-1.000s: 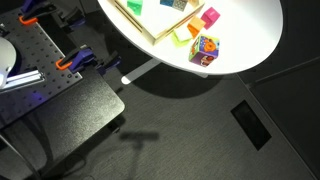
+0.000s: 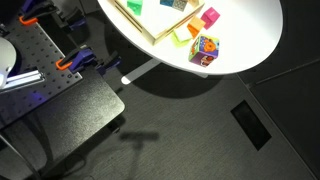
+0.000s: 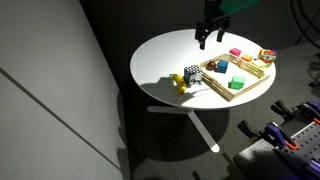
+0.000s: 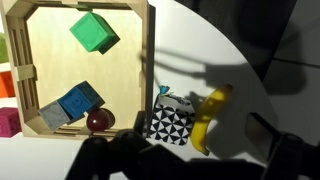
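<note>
Above the white round table, my gripper (image 3: 212, 39) hangs open with nothing between its fingers. In the wrist view the two dark fingers (image 4: 125, 155) stand wide apart at the lower edge. A black-and-white checkered item (image 4: 172, 122) and a curved yellow banana-like item (image 4: 208, 118) lie below, in the space between them. The wooden tray (image 4: 144, 60) is beside these. It holds a green block (image 4: 92, 32), a blue block (image 4: 78, 100), a grey block (image 4: 54, 115) and a dark red ball (image 4: 98, 119). The gripper is not visible in exterior view 1.
A colourful patterned box (image 2: 205, 50) stands near the table edge, with pink (image 2: 210, 16) and yellow (image 2: 182, 36) blocks close by. The table's left part (image 3: 155, 55) is bare in exterior view 2. Its rim curves close past the banana-like item.
</note>
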